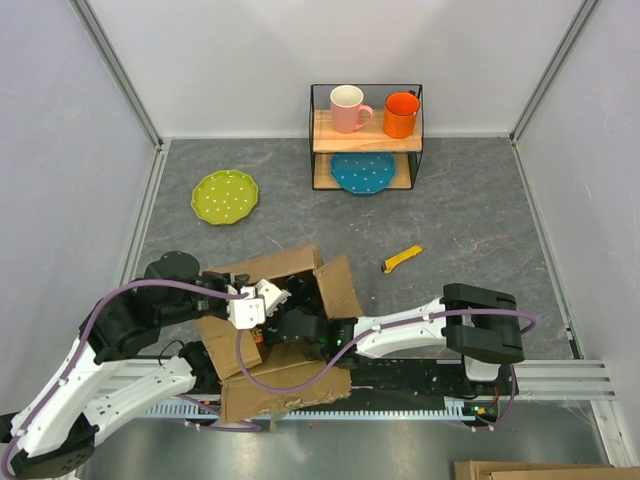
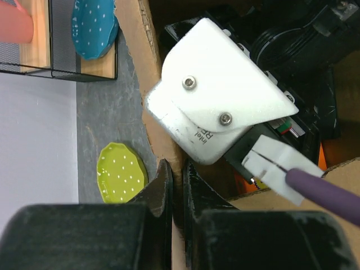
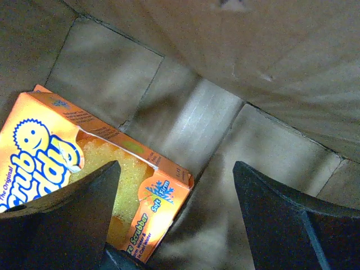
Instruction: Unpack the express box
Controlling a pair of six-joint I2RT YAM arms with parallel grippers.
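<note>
The open cardboard box [image 1: 342,285] stands at the front of the table, both arms over it. In the left wrist view my left gripper is shut on the upper edge of a box wall [image 2: 147,62]. My right gripper is down inside the box with its fingers apart and nothing gripped. Below and left of it lies the orange Scrub Daddy package [image 3: 107,152], partly behind the left finger [image 3: 73,219]. Just a dark edge of the black case [image 3: 125,259] shows at the bottom. From above, the arms cover most of the box's inside.
A green plate [image 1: 225,197] lies at left and a yellow cutter [image 1: 402,259] to the right. The rack at the back holds a pink mug [image 1: 347,108], an orange mug [image 1: 400,115] and a blue plate [image 1: 363,173]. The table's middle is clear.
</note>
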